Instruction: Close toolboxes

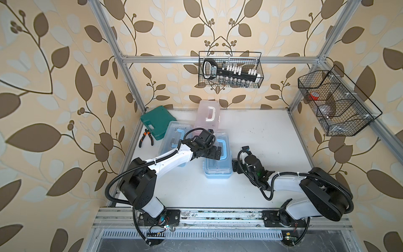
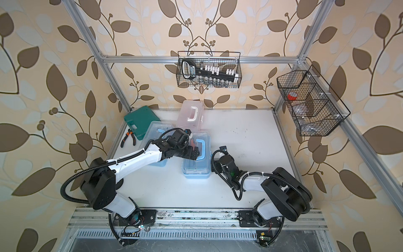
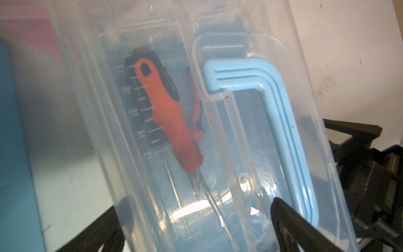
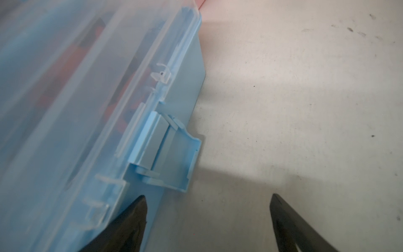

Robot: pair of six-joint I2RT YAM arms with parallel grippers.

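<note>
A blue toolbox with a clear lid stands mid-table. Through the lid, the left wrist view shows a red-handled screwdriver; a light-blue handle lies flat on top. My left gripper is open over the lid, fingers apart. My right gripper stands open low at the box's right side, its left finger close against the wall. A blue latch on that side hangs folded outward in the right wrist view. Whether either gripper touches the box is unclear.
To the left is another clear-lidded blue box, partly behind my left arm. A pink box and a green case stand behind, with pliers at the left. The table's right side is clear.
</note>
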